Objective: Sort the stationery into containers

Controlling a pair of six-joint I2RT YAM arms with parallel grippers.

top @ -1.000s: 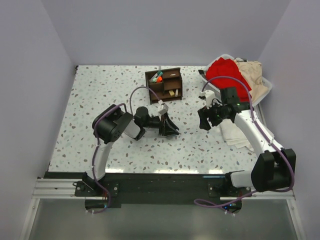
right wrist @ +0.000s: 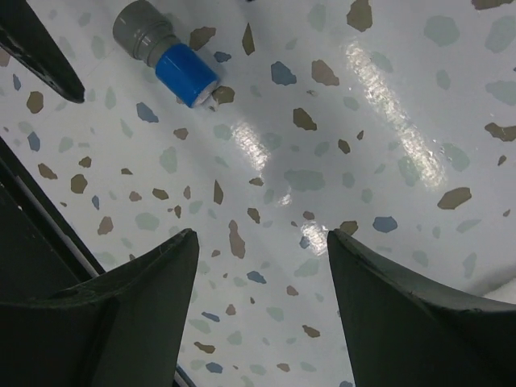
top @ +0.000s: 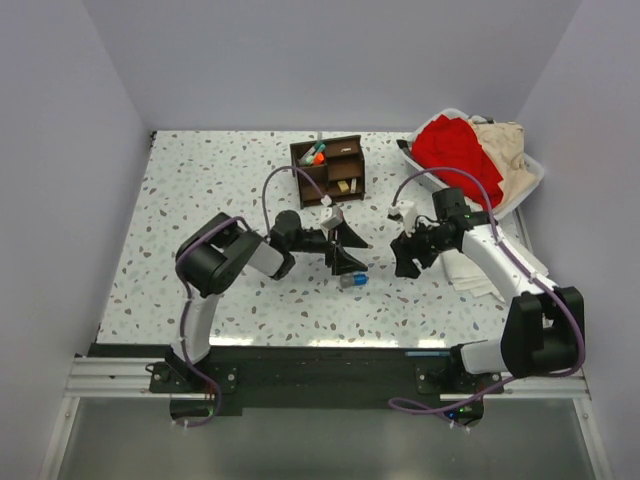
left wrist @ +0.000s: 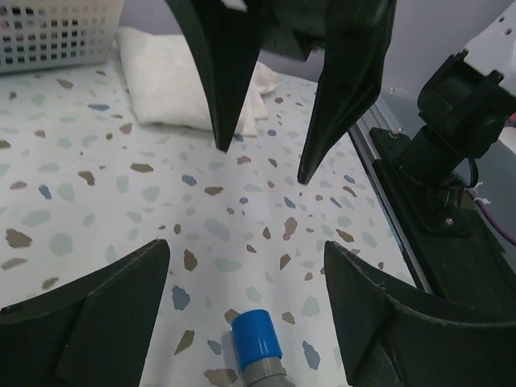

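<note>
A blue-and-grey cylinder (top: pixel 355 281) lies on its side on the speckled table, outside the brown compartment box (top: pixel 332 199). Around and above it, my left gripper (top: pixel 362 258) stands open, its fingers spread wide. The left wrist view has the cylinder's blue end (left wrist: pixel 255 334) between those fingers, touching neither. My right gripper (top: pixel 400 262) is a short way to the right, also open and empty; in the right wrist view bare table shows between its fingers. The cylinder's grey part (right wrist: pixel 143 31) is plain at upper left there. Inside the box sit green, orange and yellow items.
A white basket (top: pixel 535 180) with red cloth (top: pixel 455 155) and beige cloth (top: pixel 502 148) stands at the back right. White cloth (top: pixel 470 275) lies in front of it, partly under the right arm. The table's left side is clear.
My left gripper has opened from around the cylinder, which now lies loose on the table. Its fingers dropped the cylinder in front of the brown compartment box, not inside it. My right gripper has shifted slightly left and nearer the front edge.
</note>
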